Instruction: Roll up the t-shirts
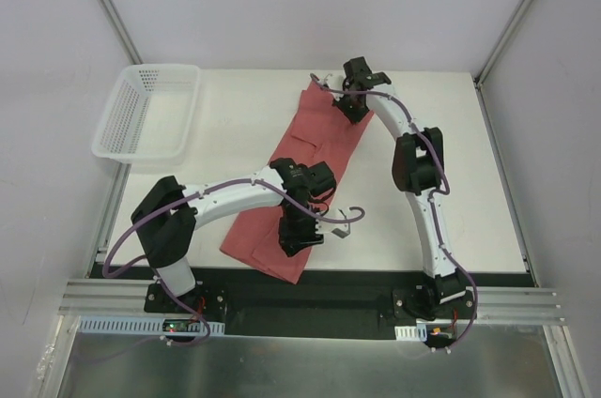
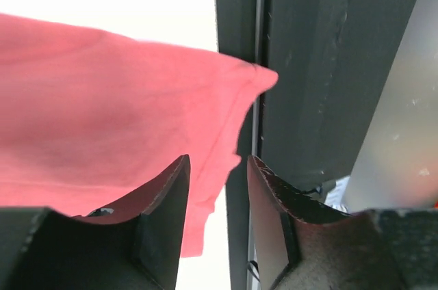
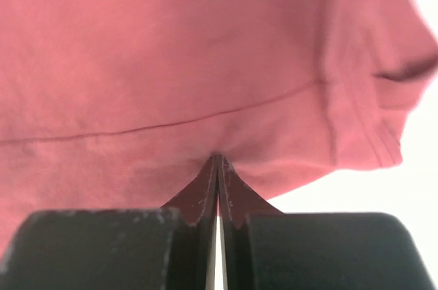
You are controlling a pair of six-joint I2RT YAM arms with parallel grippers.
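A red t-shirt [image 1: 315,130], folded into a long strip, lies slantwise from the back of the white table to its front edge. Over its near end is my left gripper [image 1: 293,250]; in the left wrist view the gripper is open, and the shirt's corner [image 2: 233,78] reaches past the table edge onto the dark rail. My right gripper [image 1: 352,118] is at the shirt's far end. In the right wrist view its fingers [image 3: 198,194] are shut, with the tips against the red cloth [image 3: 171,50]; whether any fabric is pinched there is hidden.
A white basket [image 1: 141,154], empty, stands at the table's left side. Bare table [image 1: 432,220] lies to the right of the shirt, and more to its left at the back. A dark rail [image 1: 376,283] runs along the front edge.
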